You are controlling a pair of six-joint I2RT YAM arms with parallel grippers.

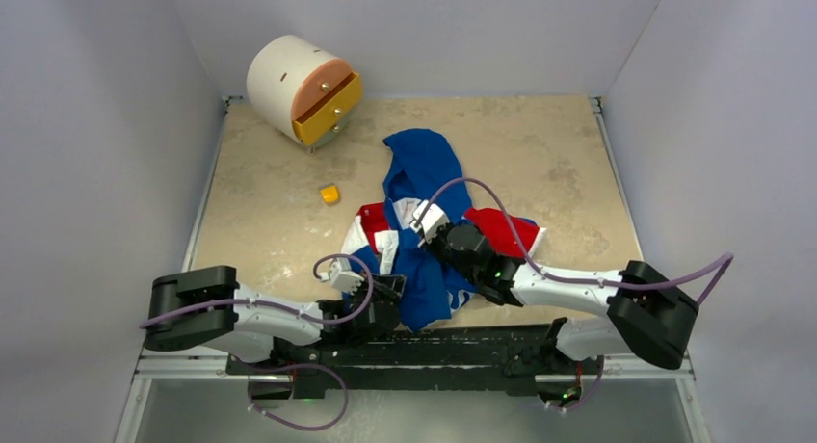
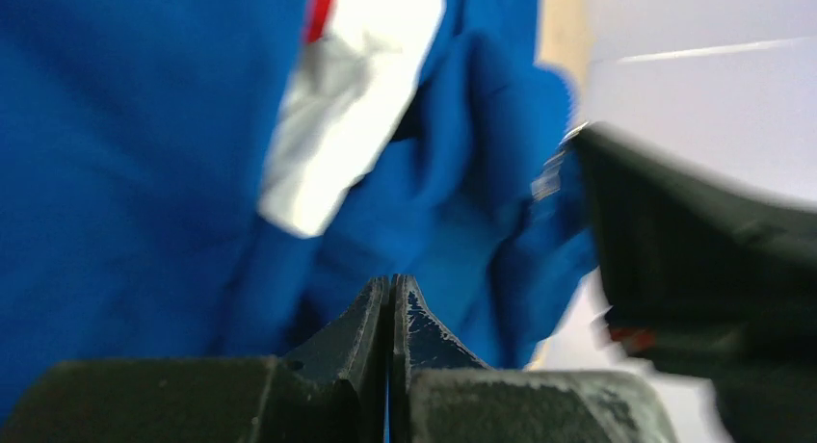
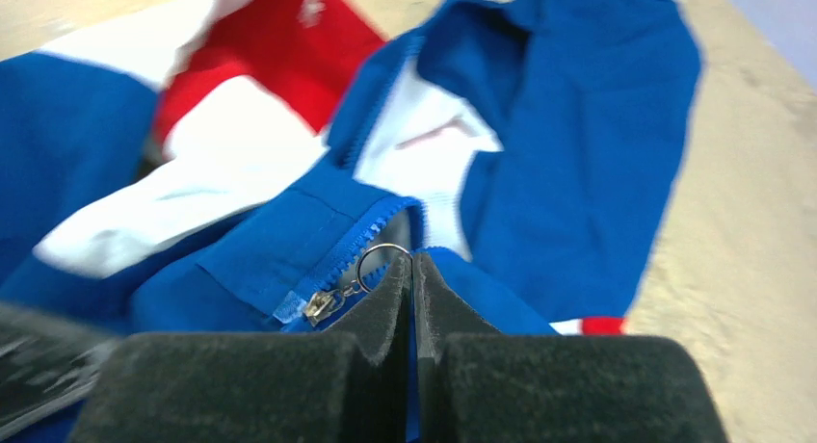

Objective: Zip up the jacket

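Note:
The blue, red and white jacket lies on the table beneath both arms. In the right wrist view a metal zipper slider sits low on the blue zipper teeth, and its thin pull ring runs up to the tips of my right gripper, which is shut on that ring. My left gripper is shut with nothing visible between its tips, over blurred blue cloth. The zipper's bottom end, by the slider, is clear of the left fingers. In the left wrist view the dark right gripper hides part of the cloth.
A white barrel-shaped drawer unit with a yellow drawer pulled out stands at the back left. A small yellow block lies left of the jacket. Bare table shows on the right, and walls enclose the sides.

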